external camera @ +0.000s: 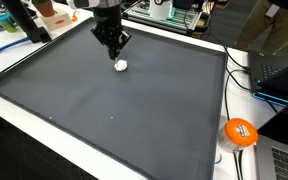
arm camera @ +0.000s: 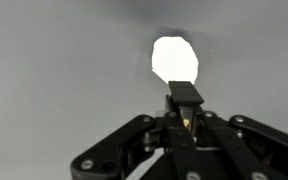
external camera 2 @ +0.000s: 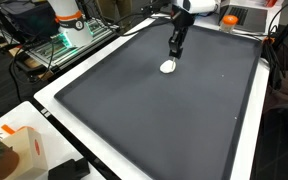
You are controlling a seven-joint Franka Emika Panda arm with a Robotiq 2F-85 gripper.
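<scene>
My gripper is shut, fingertips together in the wrist view, with a small tan sliver showing farther back between the fingers. Just past the tips, a flat, rounded white piece [arm camera: 174, 58] tapers toward them. In the second exterior view the white piece [external camera 2: 167, 66] sits low at the dark mat, below and to the left of my gripper [external camera 2: 174, 52]. The first exterior view has it [external camera: 120, 66] just under the gripper [external camera: 113, 56]. Whether it touches the mat is unclear; its narrow end is hidden by the fingers.
Bare grey mat [external camera: 134, 115] stretches widely around the gripper. An orange-topped container [external camera: 238, 134] stands beyond the mat's right edge, near a laptop [external camera: 280, 160]. Several items crowd the far left corner.
</scene>
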